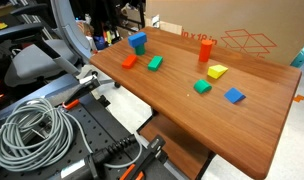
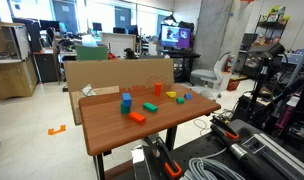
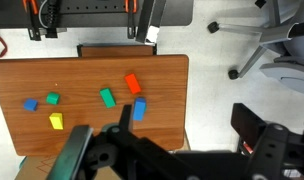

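Observation:
My gripper is open high over the table, its dark fingers wide apart at the bottom of the wrist view with nothing held. Between and beyond them lie a blue block (image 3: 139, 108), a red block (image 3: 133, 81) and a green block (image 3: 108, 98). From the side, the blue block (image 1: 137, 38) rests on a green piece (image 1: 139, 49). Farther along the table are a second green block (image 1: 202, 87), a yellow block (image 1: 217, 72), another blue block (image 1: 234, 95) and an upright red piece (image 1: 205, 50), which I cannot make out in the wrist view.
The wooden table (image 1: 182, 110) has wide bare areas between the blocks. Cardboard with red printing (image 1: 250, 42) stands along its far side. Coiled grey cable (image 1: 37, 140) lies by the robot's base, and an office chair (image 3: 267, 60) stands off the table.

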